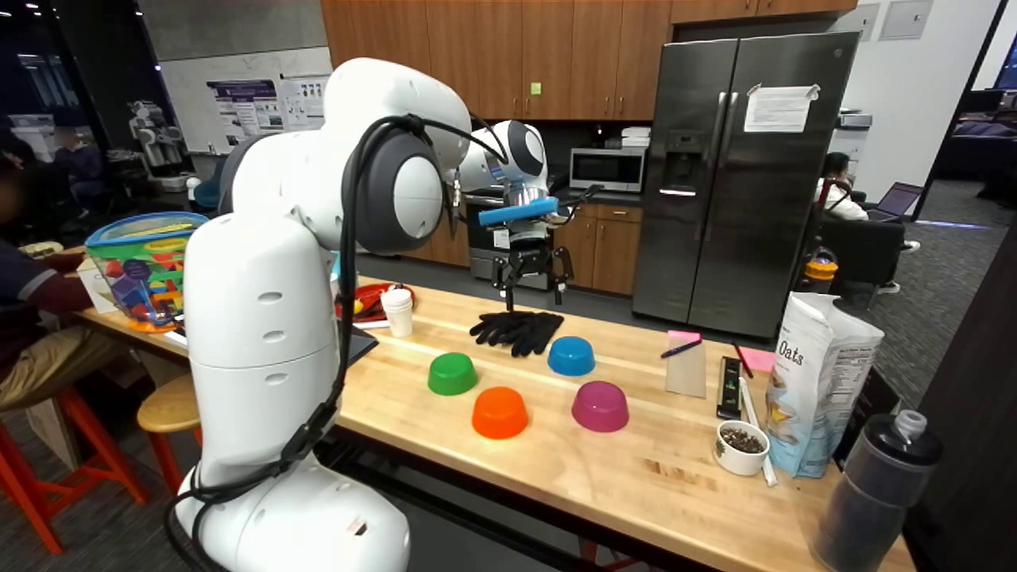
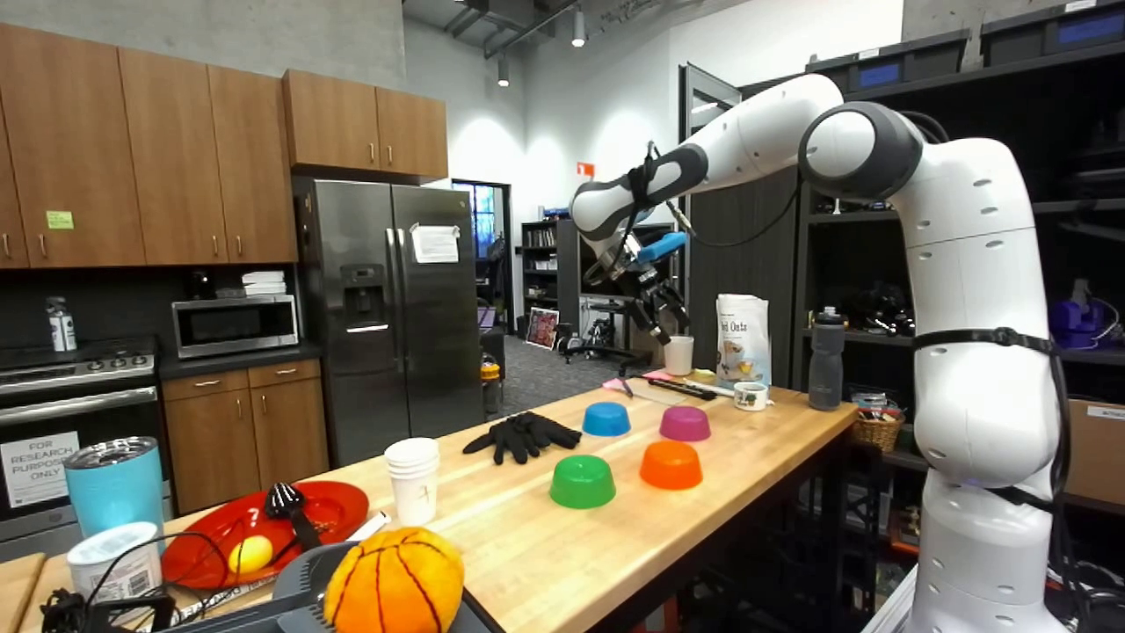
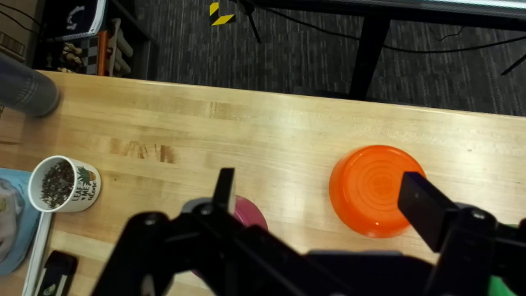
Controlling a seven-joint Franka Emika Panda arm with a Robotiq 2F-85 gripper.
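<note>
Four bowls would overstate nothing but the colours tell them apart: a green bowl (image 1: 452,373), an orange bowl (image 1: 500,413), a blue bowl (image 1: 571,357) and a purple bowl (image 1: 601,406) rest upside down on the wooden table (image 2: 527,549). Above the tabletop hangs my gripper (image 1: 531,297), open and empty, clear of every bowl. In the wrist view the orange bowl (image 3: 378,190) shows near one finger, while the purple bowl (image 3: 250,212) is mostly covered by the gripper. Only a sliver of the green bowl (image 3: 500,287) appears there.
Black gloves (image 1: 517,330) lie behind the bowls. Stacked paper cups (image 2: 413,480) and a red plate (image 2: 337,505) stand toward one end; a small pot (image 1: 740,447), an oats bag (image 1: 820,386) and a bottle (image 1: 877,491) occupy the other. Bare wood lies between purple bowl and pot.
</note>
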